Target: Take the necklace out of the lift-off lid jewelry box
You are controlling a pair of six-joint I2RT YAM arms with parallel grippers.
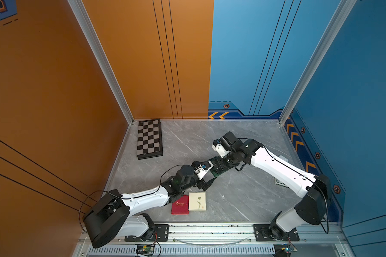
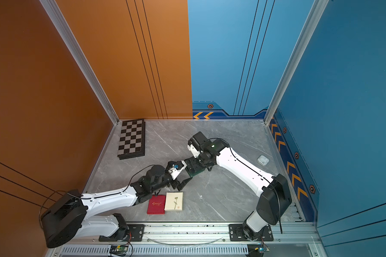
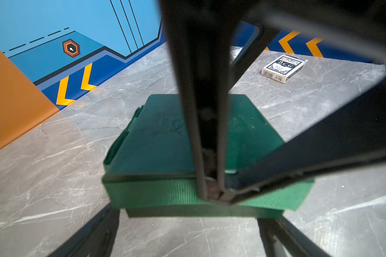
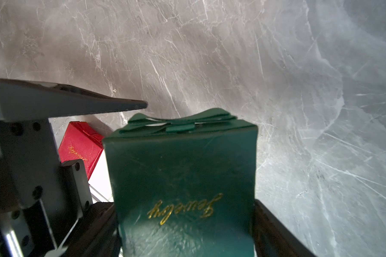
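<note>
A green jewelry box point(image 4: 180, 167) with gold lettering and its lid on is held up between my two grippers near the middle of the workspace. In the right wrist view my right gripper has fingers at either side of the box. In the left wrist view my left gripper has its fingers spread around the box's near end, below the lid. Both are open by their spread. No necklace is visible.
A red box point(image 1: 179, 204) and a cream box point(image 1: 197, 201) lie at the front. A chessboard point(image 1: 148, 138) is at the back left. A card box point(image 3: 283, 67) lies on the right. The back middle of the table is clear.
</note>
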